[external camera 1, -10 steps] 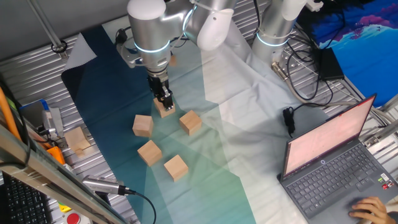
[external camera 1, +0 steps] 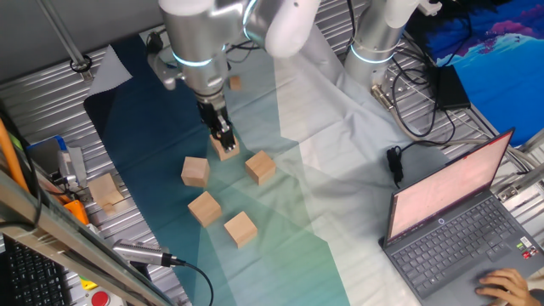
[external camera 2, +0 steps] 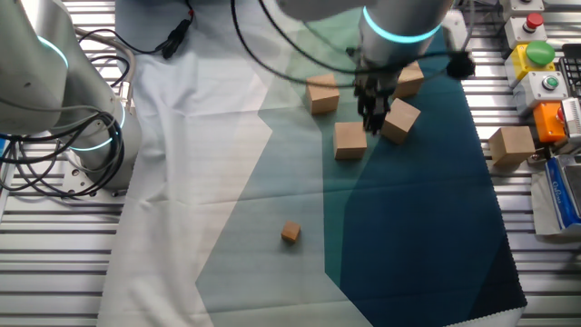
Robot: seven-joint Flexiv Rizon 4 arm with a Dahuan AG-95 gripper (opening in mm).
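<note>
My gripper [external camera 1: 225,144] points down among the wooden blocks, its dark fingers overlapping the top of the rearmost block [external camera 1: 228,154] in exterior view 1. From the opposite side, the gripper [external camera 2: 372,125] appears between that block [external camera 2: 349,142] and the left-hand one [external camera 2: 401,120]. Contact and the gap between the gripper's fingers are too small to make out. Around it on the cloth lie more plain cubes: a left one [external camera 1: 195,172], a right one [external camera 1: 261,168] and two nearer ones, the left [external camera 1: 205,209] and the right [external camera 1: 241,229]. A much smaller cube [external camera 2: 290,232] lies apart.
Another wooden block [external camera 2: 511,146] sits off the cloth, near button boxes [external camera 2: 533,88]. A laptop [external camera 1: 455,217] with a hand [external camera 1: 507,286] on it occupies the right side. My own arm's base [external camera 1: 374,51] stands at the back. Around the small cube the cloth is bare.
The wrist and upper arm have shifted left and slightly up in exterior view 1, tilting the gripper, while its fingertips stay over nearly the same spot. The blocks have not moved.
</note>
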